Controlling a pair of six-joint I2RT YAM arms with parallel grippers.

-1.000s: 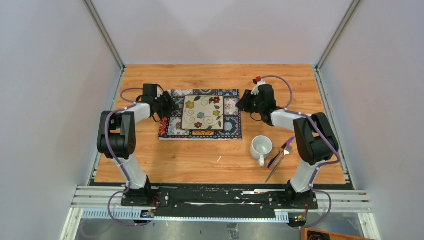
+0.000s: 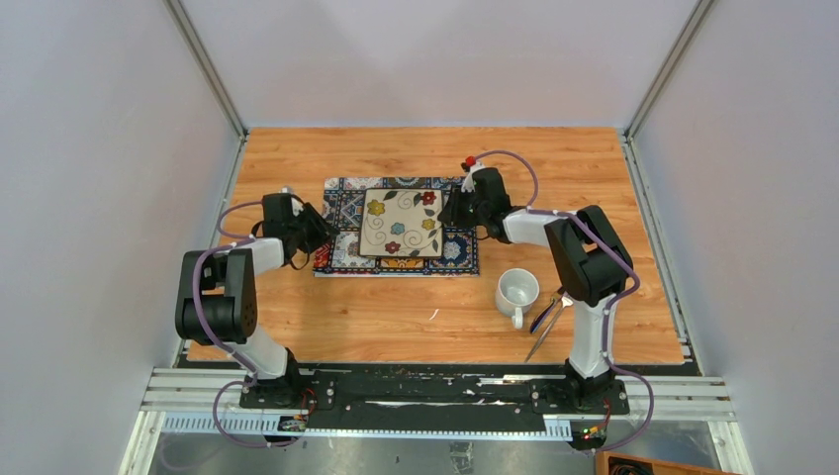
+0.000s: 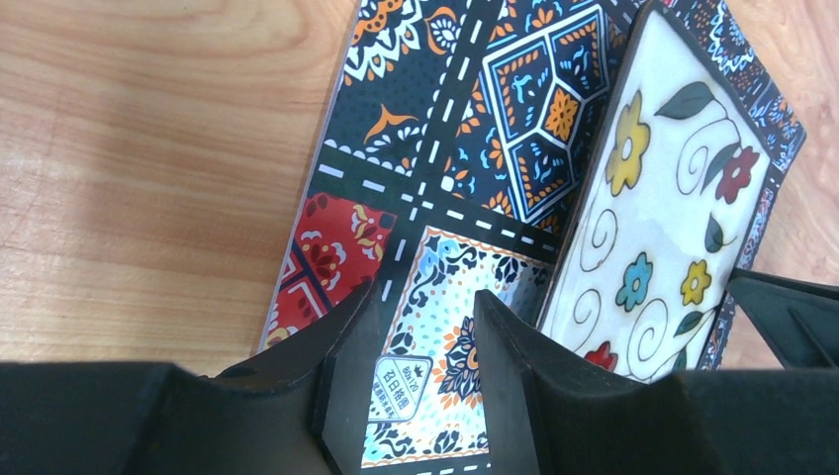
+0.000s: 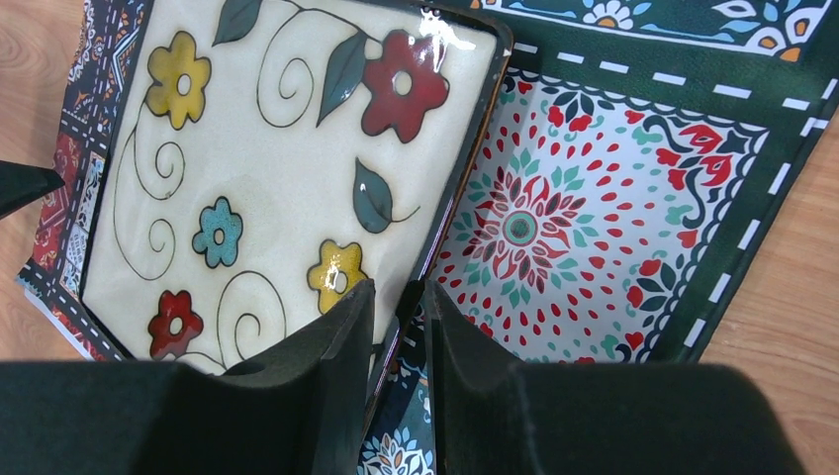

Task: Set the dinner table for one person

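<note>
A square cream plate with painted flowers lies flat on the patterned placemat. My left gripper is open above the mat's left part, its fingers empty and apart from the plate. Over the plate's right edge, my right gripper stands part open. The dark rim runs into the gap between its fingertips; whether they touch it, I cannot tell. In the top view a white mug stands right of the mat's front corner. Beside it lie a blue-handled utensil and a silver fork.
Bare wood lies in front of the mat and also behind it. The right forearm passes above the table just behind the mug and cutlery. A small white scrap lies on the front wood.
The right gripper has moved left, from beyond the mat's right edge to the plate's right edge. The left gripper has shifted left and slightly toward the front. Plate, mat and mug have stayed put.
</note>
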